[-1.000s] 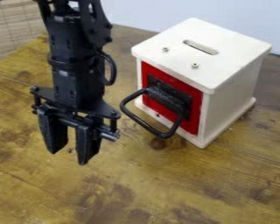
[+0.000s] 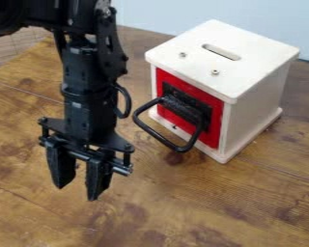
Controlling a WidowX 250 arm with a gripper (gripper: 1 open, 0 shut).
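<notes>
My black gripper (image 2: 80,174) hangs over the bare wooden table at the left middle, fingers pointing down and parted, with nothing seen between them. To its right stands a white wooden box (image 2: 241,68) with a slot on top and a red front panel (image 2: 211,135). A black looped handle (image 2: 185,147) sticks out from that panel, to the right of my gripper and apart from it.
The wooden table (image 2: 183,212) is clear in front of the box and around my gripper. A pale wall runs along the back.
My gripper has shifted slightly; its fingers look about as far apart as a second ago. The box has not moved.
</notes>
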